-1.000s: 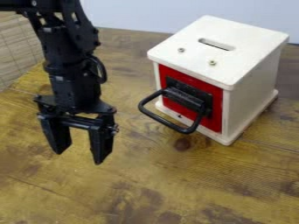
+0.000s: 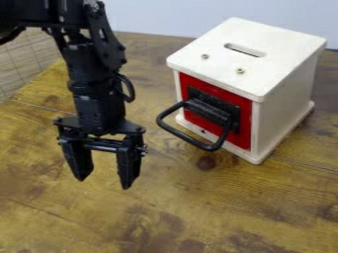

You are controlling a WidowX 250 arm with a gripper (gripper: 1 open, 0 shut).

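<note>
My black gripper (image 2: 103, 168) hangs over the wooden table at the left, open, with its two fingers pointing down and nothing between them. To its right stands a white box (image 2: 284, 89) with a slot in its flat top and a red front panel (image 2: 244, 143). A black loop handle (image 2: 185, 135) sticks out from that panel toward my gripper, apart from it.
The wooden table (image 2: 199, 212) is bare in front of the box and below the gripper. A white wall stands behind, and a woven mat (image 2: 24, 64) shows at the far left.
My gripper has moved a little to the right, toward the box. The box and its handle have not moved.
</note>
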